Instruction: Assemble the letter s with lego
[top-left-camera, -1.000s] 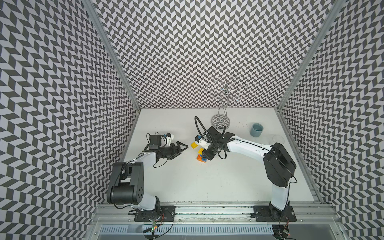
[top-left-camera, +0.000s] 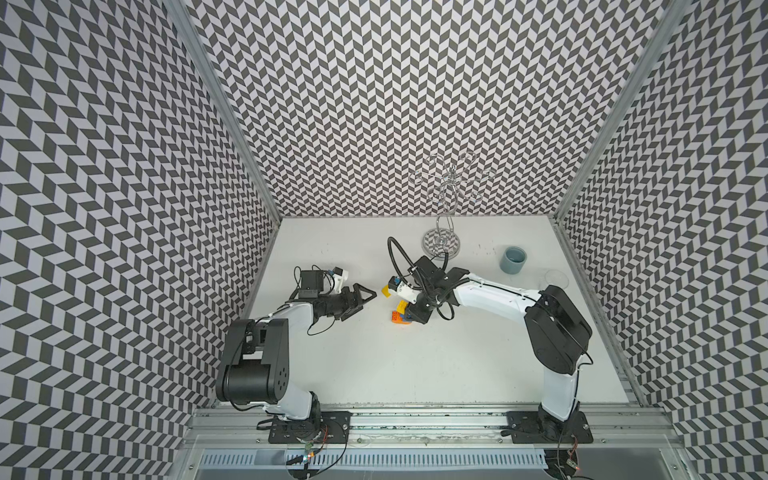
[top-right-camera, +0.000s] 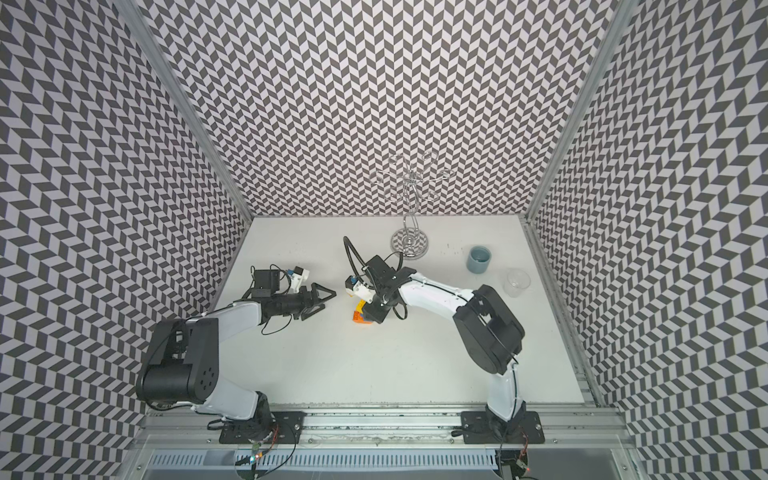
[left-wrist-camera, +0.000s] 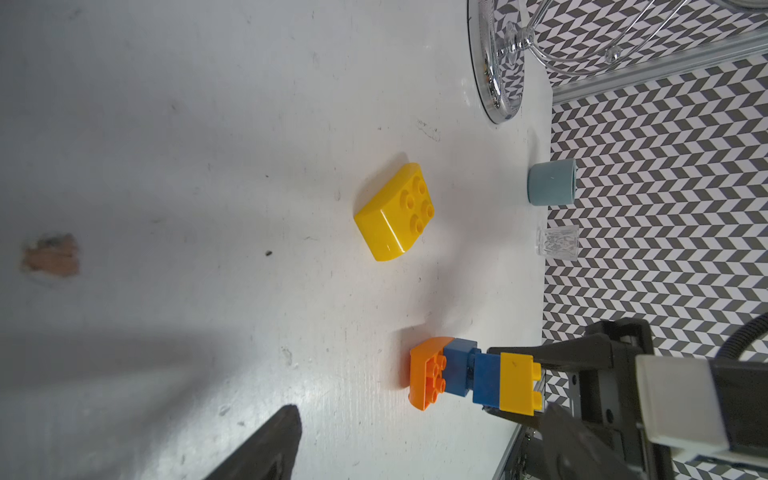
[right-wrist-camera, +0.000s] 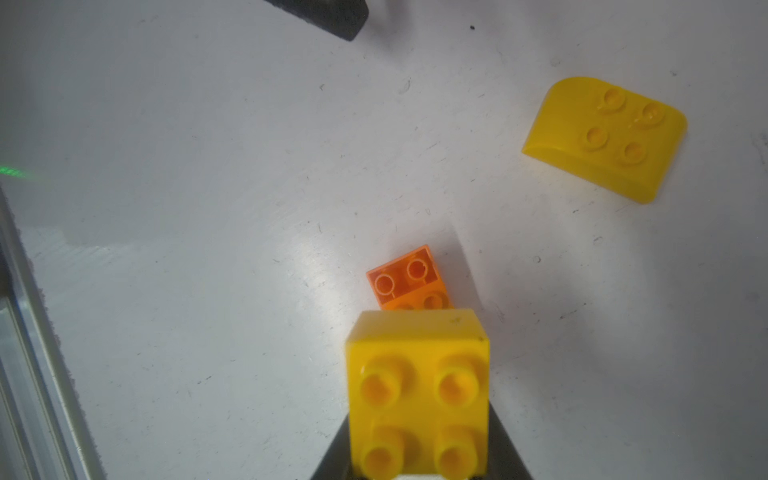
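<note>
My right gripper is shut on a yellow brick (left-wrist-camera: 517, 384) with a blue brick (left-wrist-camera: 486, 380) joined to it. That pair is held over a second blue brick (left-wrist-camera: 458, 366) joined to an orange rounded brick (left-wrist-camera: 428, 372) on the table. Studs show in a narrow gap between the blue bricks; whether they touch, I cannot tell. The right wrist view shows the held brick's studs hiding most of what lies under it. A loose yellow rounded brick (right-wrist-camera: 605, 137) lies apart, studs up. Left of the bricks, my left gripper (top-left-camera: 361, 304) is open and empty.
A chrome wire stand (top-left-camera: 441, 242) rises behind the right gripper. At the back right are a blue-grey cup (top-left-camera: 513, 260) and a clear glass (top-right-camera: 517, 281). The front of the white table (top-left-camera: 448, 368) is bare.
My right gripper has shifted slightly toward the front, covering more of the lower blue brick. The orange brick appears a touch further left. The left gripper has stayed in place.
</note>
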